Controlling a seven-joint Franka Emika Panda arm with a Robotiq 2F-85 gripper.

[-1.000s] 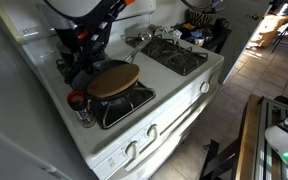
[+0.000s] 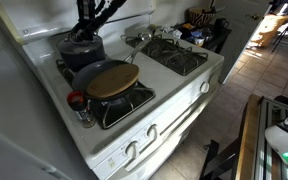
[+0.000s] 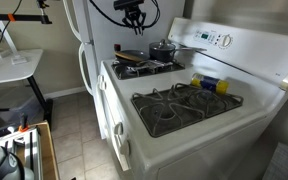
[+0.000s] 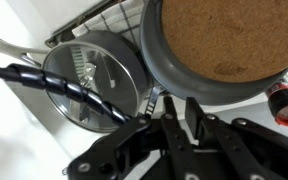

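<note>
My gripper hangs above the stove with its two fingers a little apart and nothing visible between them. From outside, the gripper [image 2: 85, 30] shows high over the back left burner area. Below it sits a dark pot [image 2: 81, 52]; from above, the pot [image 4: 96, 75] has a see-through top. In front of the pot, a dark frying pan [image 4: 169, 65] holds a round brown board [image 4: 229, 35], which also shows as a tan disc [image 2: 114, 80]. The fingertips point toward the gap between pot and pan, apart from both.
A small red-topped jar stands at the stove's left front corner. A blue and yellow packet [image 3: 210, 84] lies behind the free burners [image 3: 187, 107]. A black spiral-wrapped cable [image 4: 69, 87] crosses the wrist view. The right burners are clear.
The gripper has risen and drawn back from low over the pan's left side, up above the pot. Pan, board and jar look unmoved.
</note>
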